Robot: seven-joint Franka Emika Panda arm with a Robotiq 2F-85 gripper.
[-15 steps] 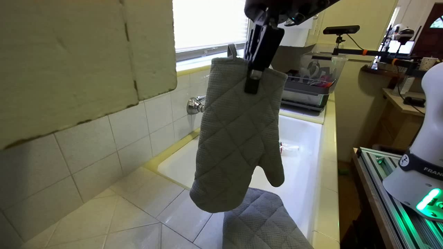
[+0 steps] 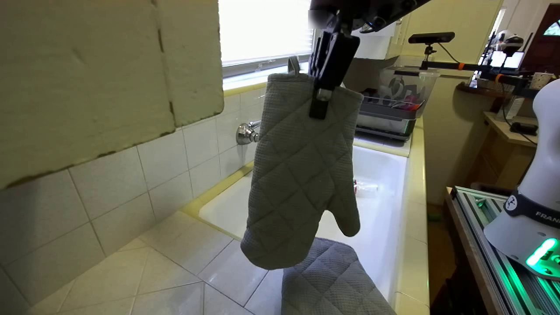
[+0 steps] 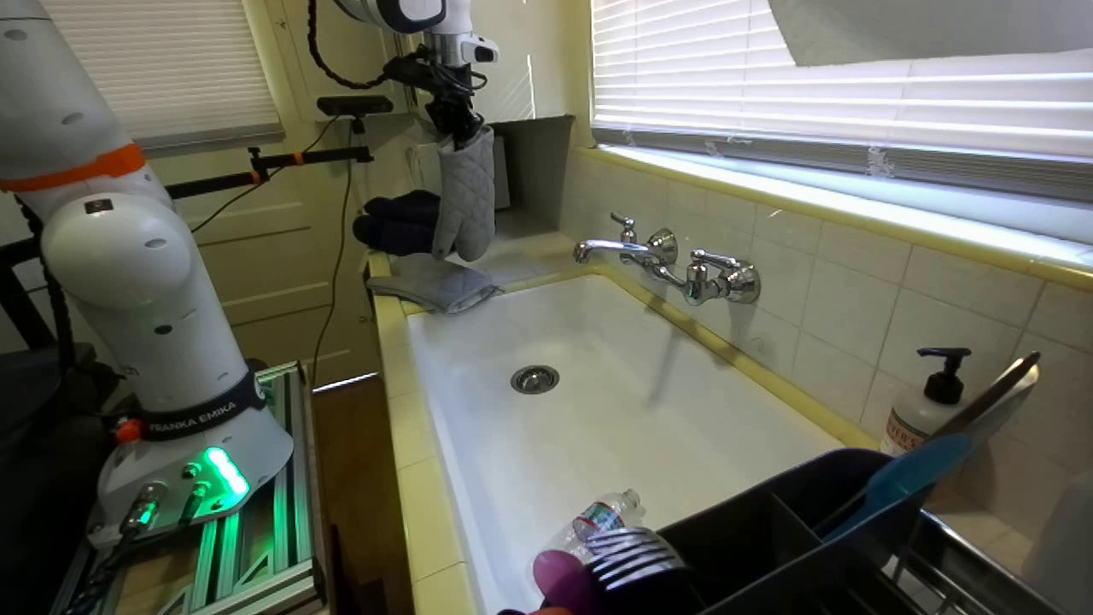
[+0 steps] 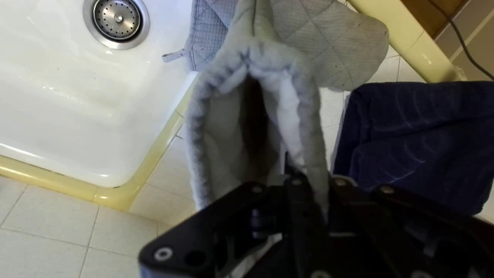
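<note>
A grey quilted oven mitt [image 2: 302, 173] hangs cuff up in the air, its thumb and closed end pointing down. My gripper [image 2: 320, 107] is shut on one wall of its cuff, one black finger lying outside the fabric. Seen from the wrist, the open cuff [image 4: 203, 125] gapes, with the other fingertip partly hidden inside. Below it a second grey mitt [image 3: 435, 283] lies flat on the counter at the sink's corner, partly over the rim. In the wrist view this lying mitt [image 4: 340, 51] shows beyond the hanging one.
A white sink [image 3: 492, 430] holds a clear plastic bottle [image 3: 604, 518]. Dark blue folded cloth [image 4: 417, 139] sits on the counter beside the mitts. The faucet [image 3: 666, 256] juts from the tiled wall. Tiled counter [image 2: 173, 252] is bare near the wall.
Almost nothing differs from a second ago. The mitt hangs in the same grip, with at most a very slight sway at its lower end.
</note>
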